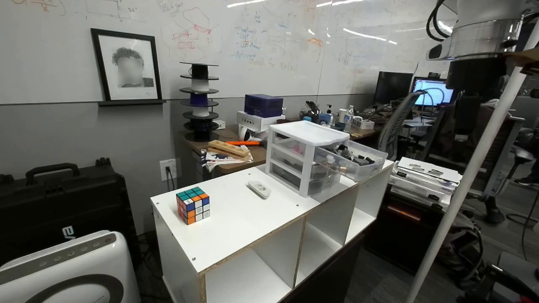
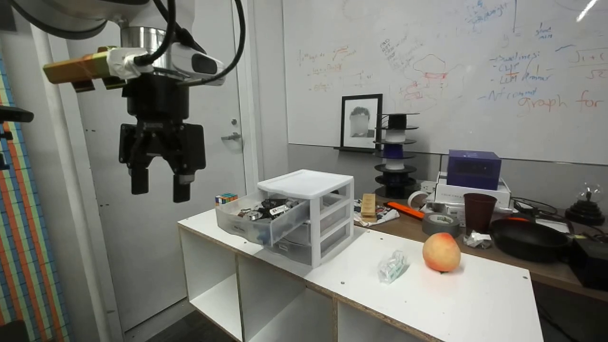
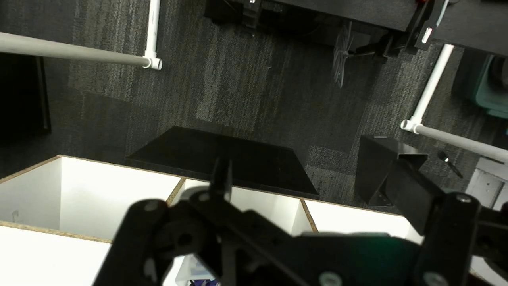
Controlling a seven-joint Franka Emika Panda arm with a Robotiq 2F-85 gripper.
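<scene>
My gripper hangs in the air in front of the white shelf unit, its two black fingers spread apart. Nothing shows between them. Across the gap from it, a small white plastic drawer unit stands on the shelf top, and its upper clear drawer is pulled out, full of dark and metallic small parts. A Rubik's cube and a pale remote-like object lie at one end. At the other end are a peach and a crumpled clear wrapper. In the wrist view, dark gripper parts cover the lower area.
The white shelf top has clear room between cube and drawer unit. A pale pole rises near the arm. Behind the shelf, a brown desk holds a pan, tape, a cup and a spool stack.
</scene>
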